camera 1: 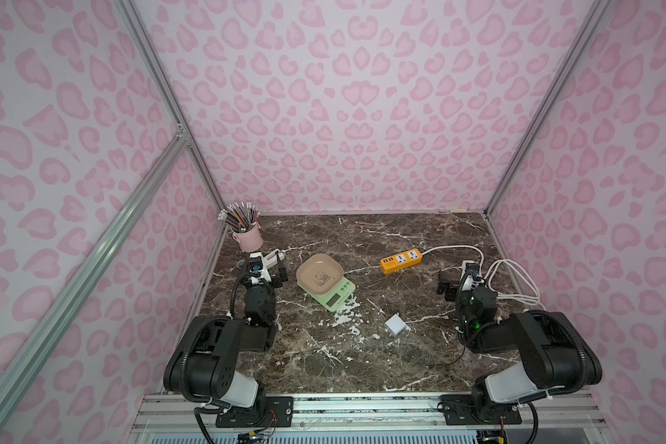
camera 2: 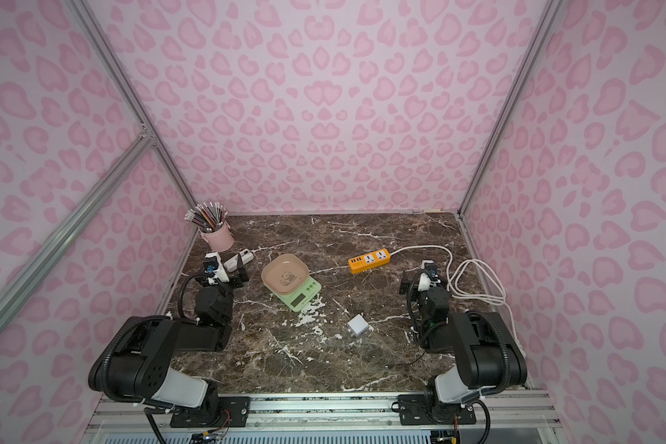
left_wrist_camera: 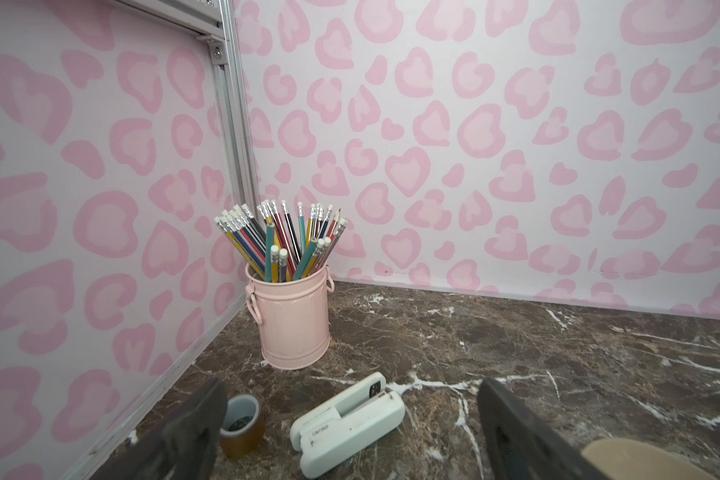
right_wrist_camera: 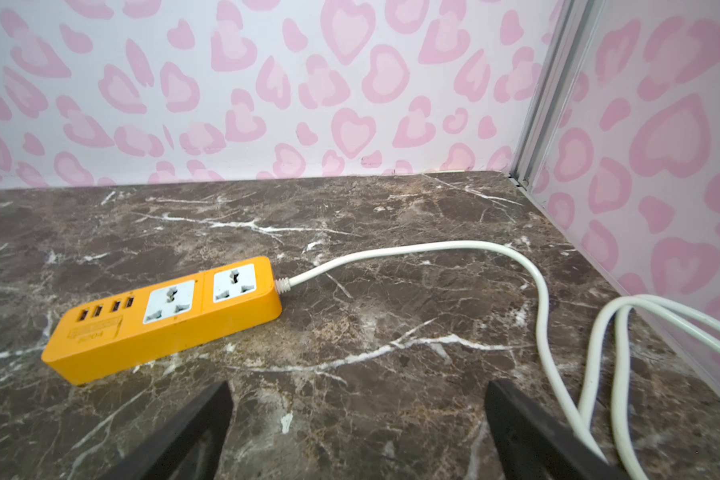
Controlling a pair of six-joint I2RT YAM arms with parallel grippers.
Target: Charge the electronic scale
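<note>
A green electronic scale [camera 1: 336, 297] lies on the table left of centre, with a square tan plate [camera 1: 319, 274] covering most of its top. Right of it, further back, is an orange power strip [right_wrist_camera: 160, 316] with two white sockets and several USB ports facing up. A small white block [camera 1: 396, 324], perhaps a charger, rests near the front middle. My left gripper is open and empty, left of the scale. On the far side, my right gripper also stands open and empty, right of the power strip. No charging cable can be made out at the scale.
A pink bucket of pencils [left_wrist_camera: 292, 320], a white stapler [left_wrist_camera: 348, 424] and a small roll of brown tape [left_wrist_camera: 241, 424] stand beyond the left gripper. The strip's white cord [right_wrist_camera: 540, 320] loops along the right side. Back centre and front of the table are otherwise clear.
</note>
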